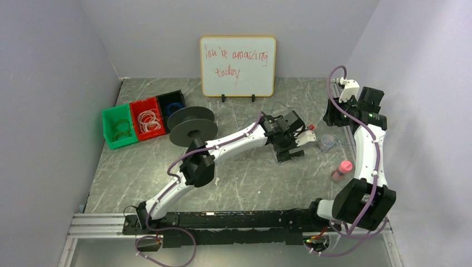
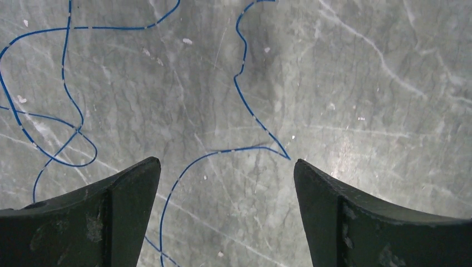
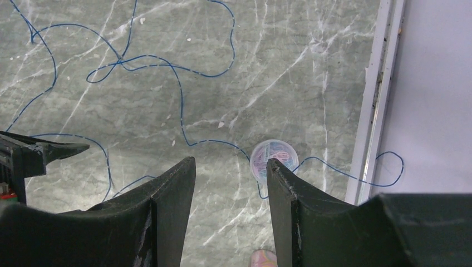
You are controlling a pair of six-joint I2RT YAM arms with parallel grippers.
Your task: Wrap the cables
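A thin blue cable [image 2: 243,97] lies in loose bends and crossings on the marbled table. Over part of it, in the left wrist view, my left gripper stands open, with one sharp bend of the cable showing near the right finger. My right gripper is part open at the table's right side, empty between its fingers. Below it in the right wrist view, the cable passes a round clear container [image 3: 259,153] and runs on over the right edge rail. In the top view the left arm hides part of the cable.
A pink-capped bottle [image 1: 341,170] stands front right. Grey spool [image 1: 193,126] at centre left; green bin [image 1: 118,127], red bin [image 1: 147,118] and black bin [image 1: 171,104] hold coiled cables. A whiteboard [image 1: 238,65] stands at the back. Clear table lies front centre.
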